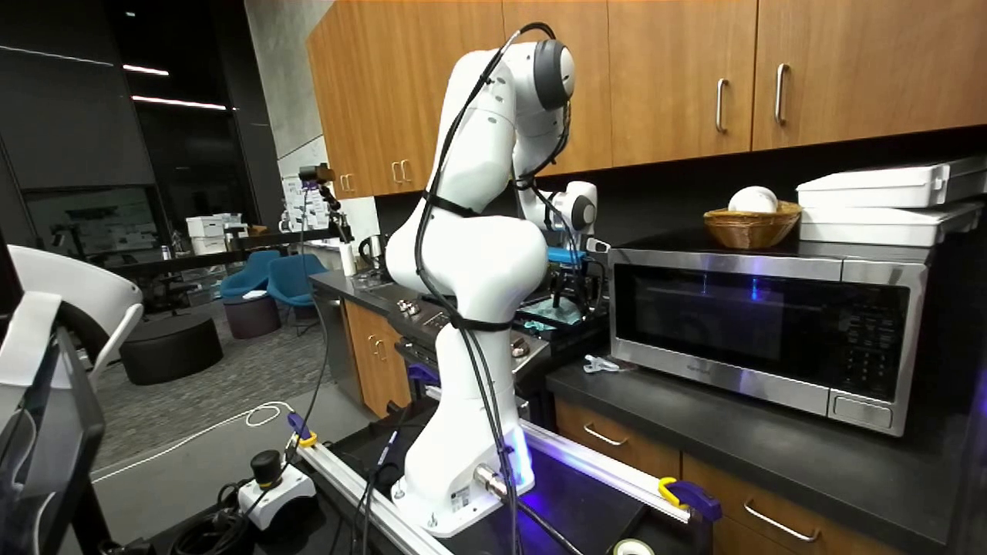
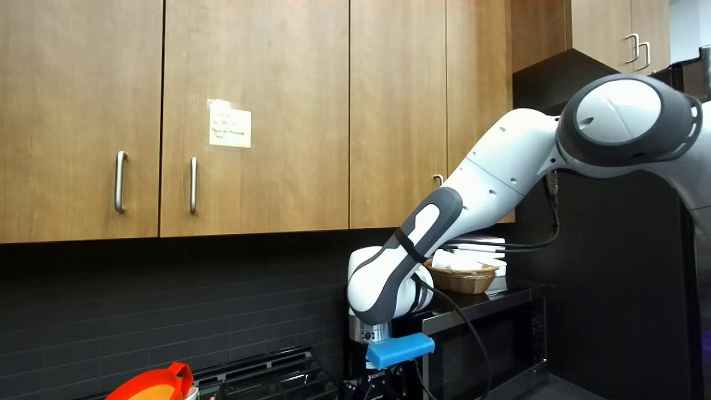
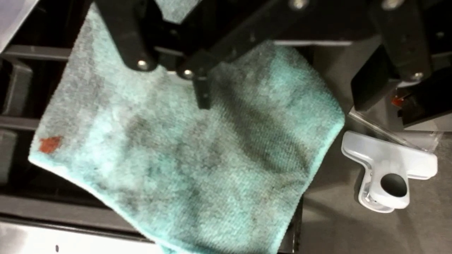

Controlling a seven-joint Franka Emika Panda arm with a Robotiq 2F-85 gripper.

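A teal-grey cloth (image 3: 178, 169) with a rust-red spot near one corner lies spread over the dark stove grate. My gripper is open above it in the wrist view, its fingers wide apart and nothing held between them. The left finger (image 3: 203, 93) overlaps the cloth in that view, while the right one (image 3: 373, 84) is past the cloth's right edge. Whether either finger touches the cloth I cannot tell. In exterior view 1 the cloth (image 1: 557, 313) shows partly behind the arm, below the gripper.
Right of the cloth, a white clip (image 3: 387, 169) lies on the counter. The microwave (image 1: 759, 328) stands beside the stove, bearing a wicker basket (image 1: 752, 227) and white boxes (image 1: 865, 222). Wooden cabinets (image 1: 685, 74) hang overhead. An orange-red item (image 2: 156, 385) is at lower left in exterior view 2.
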